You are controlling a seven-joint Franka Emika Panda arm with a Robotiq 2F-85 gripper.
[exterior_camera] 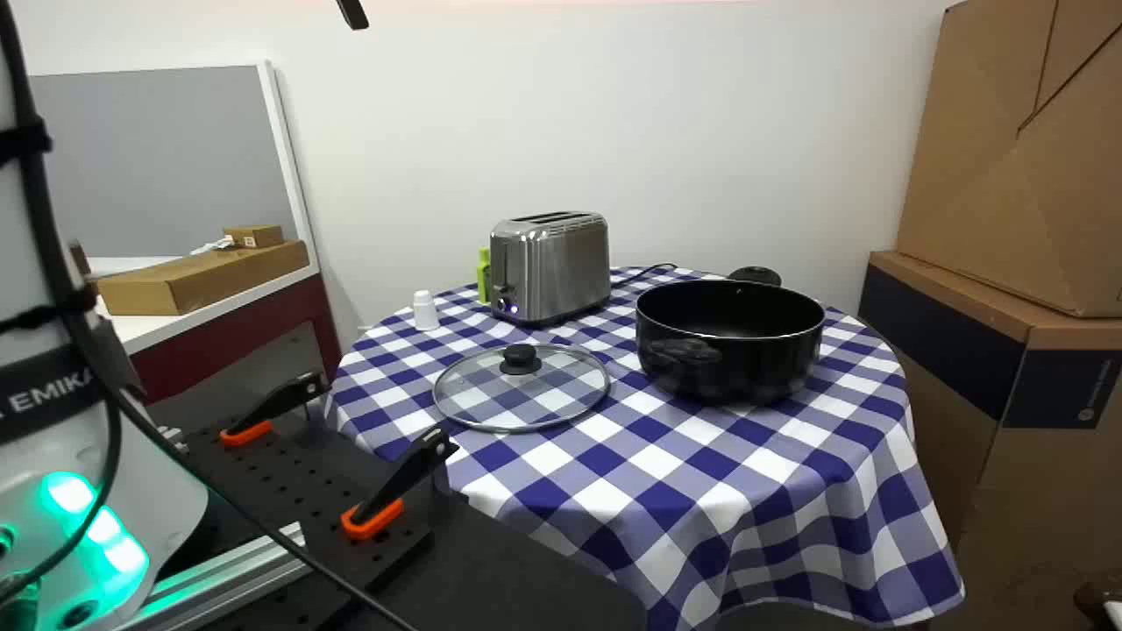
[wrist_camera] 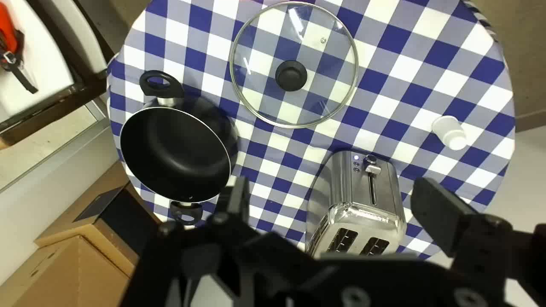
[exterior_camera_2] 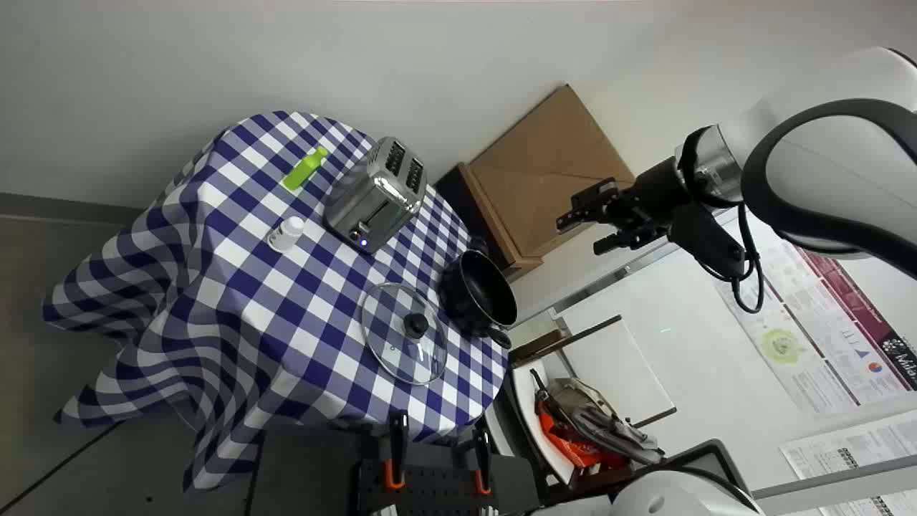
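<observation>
High above the table, my gripper (exterior_camera_2: pixel 577 235) is open, with its fingers wide apart and nothing held; the wrist view looks down past them. An empty black pot (exterior_camera: pixel 731 342) with two handles stands on the checked cloth, uncovered. Beside it lies a round glass lid (wrist_camera: pixel 322 99) with a black knob (wrist_camera: pixel 291 76), flat on the cloth. Toward the back is a silver toaster (exterior_camera: pixel 557 268) with two slots that look empty. A white bottle (wrist_camera: pixel 450 132) stands near the table's edge, and a green bottle (exterior_camera_2: pixel 305 168) is behind the toaster, hidden in the wrist view.
The round table's blue-and-white cloth (exterior_camera: pixel 589 473) has free room in front of the lid and pot. Large cardboard boxes (exterior_camera: pixel 1020 158) stand close on the right. Two black-and-orange clamps (exterior_camera: pixel 400 484) stick up at the near table edge.
</observation>
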